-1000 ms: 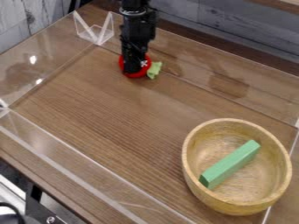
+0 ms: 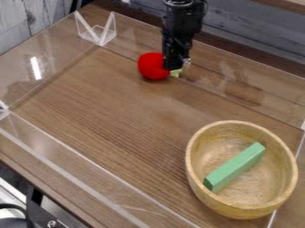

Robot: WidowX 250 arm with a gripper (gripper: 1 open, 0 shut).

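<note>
At the back centre of the table my black gripper [image 2: 173, 62] hangs just right of a red round object [image 2: 152, 66], shut, with nothing seen between its fingers. A small pale green item [image 2: 177, 73] lies to the right of the red object, at the foot of the gripper and partly hidden by it.
A tan bowl [image 2: 256, 205] holding a green block [image 2: 234, 166] sits at the front right. A clear rack [image 2: 98, 30] stands at the back left. The middle and left of the wooden table [image 2: 107, 125] are clear.
My gripper has moved from over the red object to its right and slightly up. The red object, partly covered by the gripper earlier, now shows more fully.
</note>
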